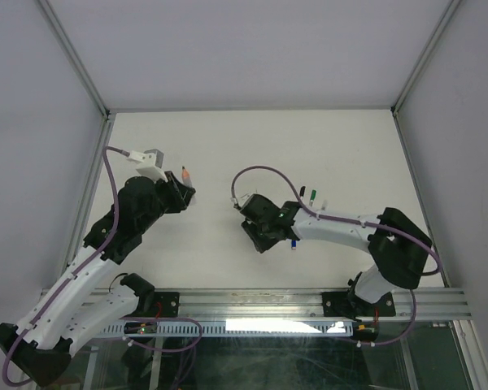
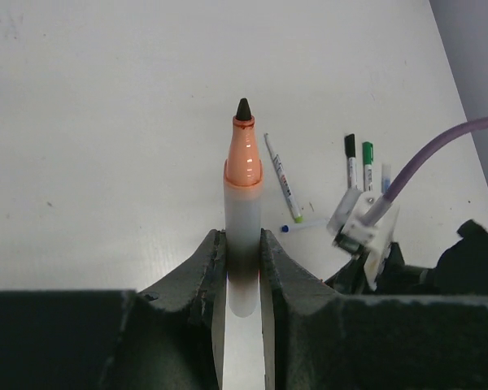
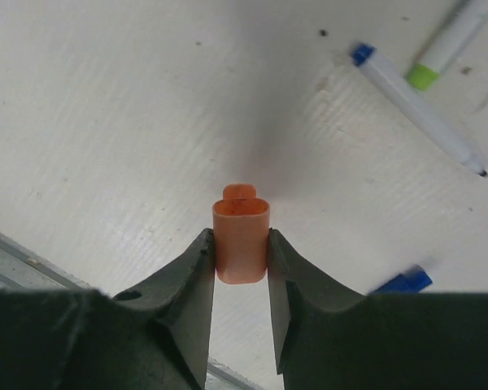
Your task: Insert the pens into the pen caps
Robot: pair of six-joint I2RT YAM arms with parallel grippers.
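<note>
An orange-tipped pen (image 2: 243, 211) with a pale translucent body stands upright between my left gripper's fingers, seen in the left wrist view and at the left of the top view. My right gripper is shut on an orange pen cap (image 3: 241, 244), its opening upward, held over the bare table left of the loose pens. Below it lie a pen with a blue end (image 3: 415, 110), a pen with a green end (image 3: 447, 45) and a blue cap (image 3: 403, 282).
Black and green markers (image 2: 368, 162) lie on the right side of the white table (image 1: 252, 138). The back half and middle left of the table are clear. Walls border the sides.
</note>
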